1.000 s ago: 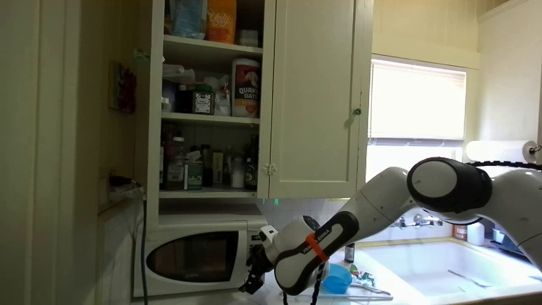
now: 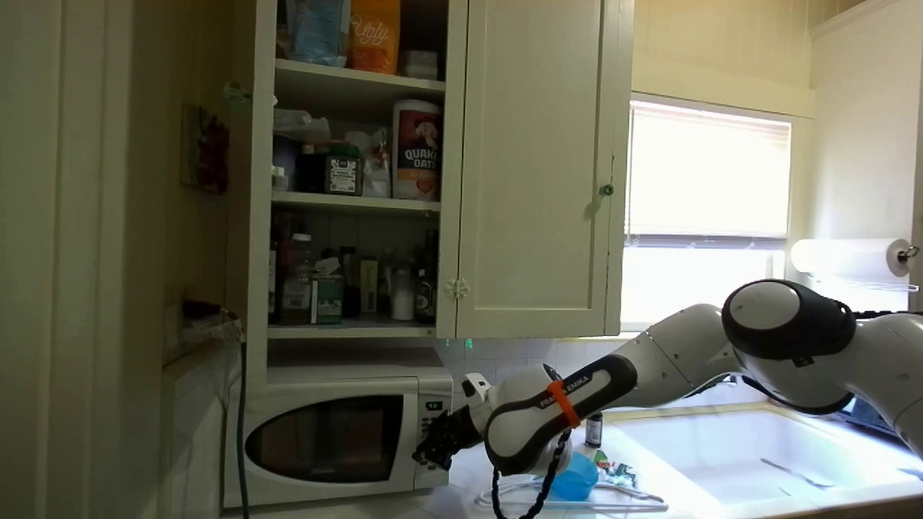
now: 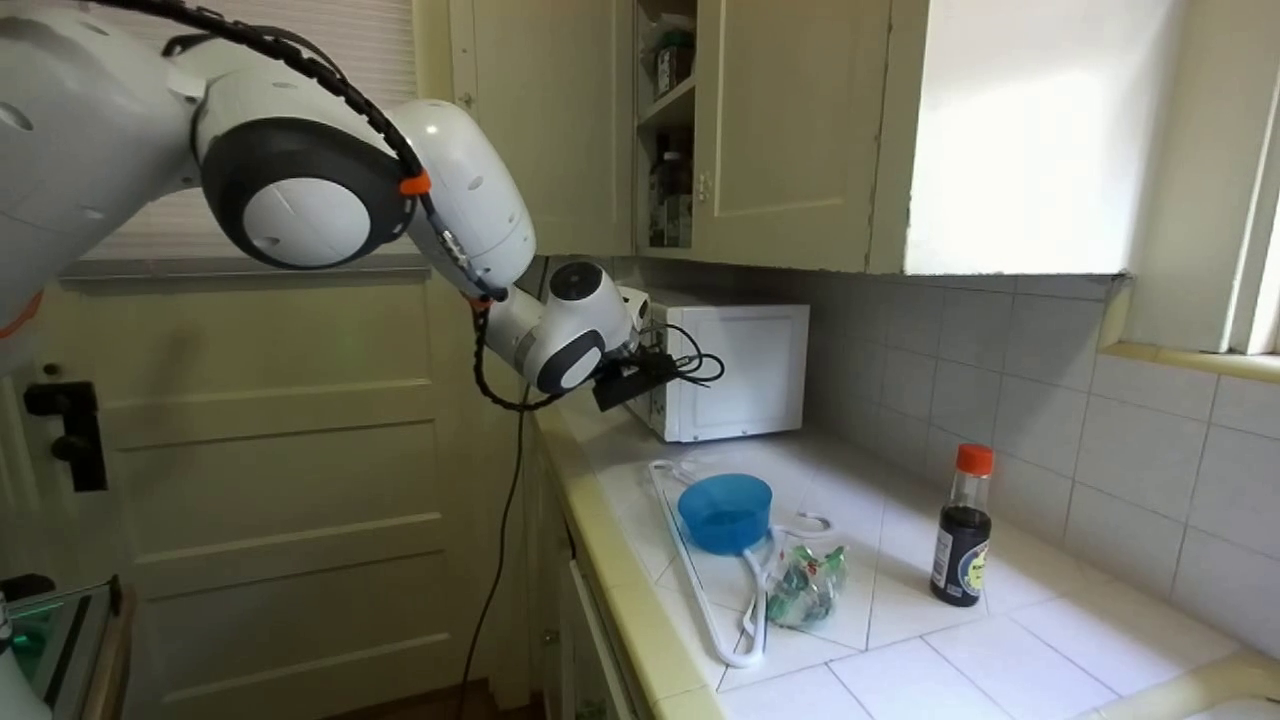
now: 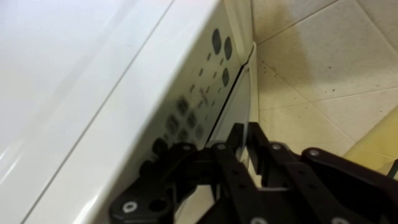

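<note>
The white microwave point(image 2: 325, 440) stands on the counter below the open cupboard, its dark door window facing out. My gripper point(image 2: 430, 453) is at the lower part of its control panel. In the wrist view the panel's dark buttons point(image 4: 225, 77) run down toward my gripper, whose black fingers are close together. A thin pale edge at the microwave's lower front shows between the fingertips, and my gripper is shut on it. The finger contact itself is partly hidden by the black finger parts. In the second exterior view the gripper point(image 3: 636, 378) is before the microwave's front point(image 3: 734, 372).
Beside the microwave lie a blue bowl point(image 3: 725, 514), a white hanger-like frame point(image 3: 690, 576) and a crumpled clear and green wrapper point(image 3: 807, 586). A dark bottle with a red cap point(image 3: 963, 528) stands near the wall. The sink point(image 2: 744, 450) is at the right.
My gripper has turned and risen slightly, from pointing down below the panel to lying against the panel's lower part. The forearm has moved a little to the right. The microwave door looks unchanged.
</note>
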